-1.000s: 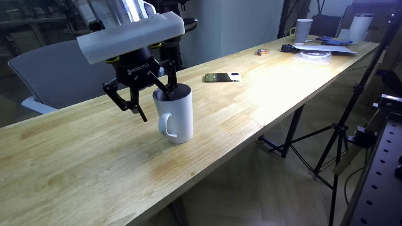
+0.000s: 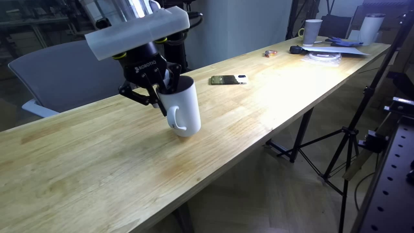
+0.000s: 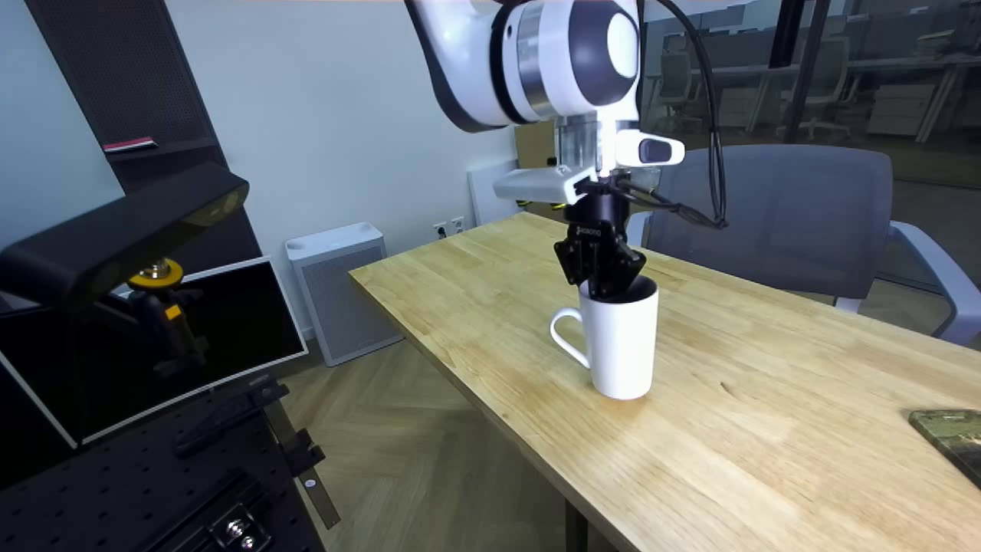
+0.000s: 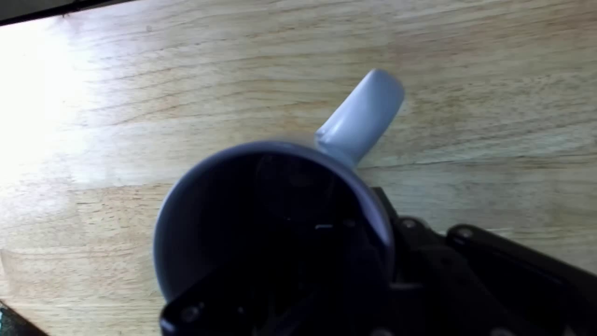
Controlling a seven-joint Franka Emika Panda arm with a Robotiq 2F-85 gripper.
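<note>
A tall white mug (image 2: 182, 110) with a dark inside hangs slightly tilted, seemingly just above the wooden table (image 2: 97, 155). My gripper (image 2: 166, 101) is shut on its wall near the handle, one finger inside the mug and the other against the outside. In exterior view 2, the mug (image 3: 622, 345) has its handle to the left, and the gripper (image 3: 602, 287) comes down into its mouth from above. The wrist view looks into the mug's opening, with the handle (image 4: 364, 115) pointing to the upper right; the inner finger is mostly lost in the dark interior.
A patterned phone (image 2: 229, 80) lies farther along the table. At the far end are a grey cup (image 2: 311, 33), a white tumbler (image 2: 371, 29), blue gloves (image 2: 345, 42) and a small wrapped item (image 2: 270, 53). A chair (image 2: 70, 73) stands behind the table. The near tabletop is clear.
The gripper's fingers have closed on the mug's wall; earlier they stood wide apart, with one inside the mug. The mug has risen and tilted slightly.
</note>
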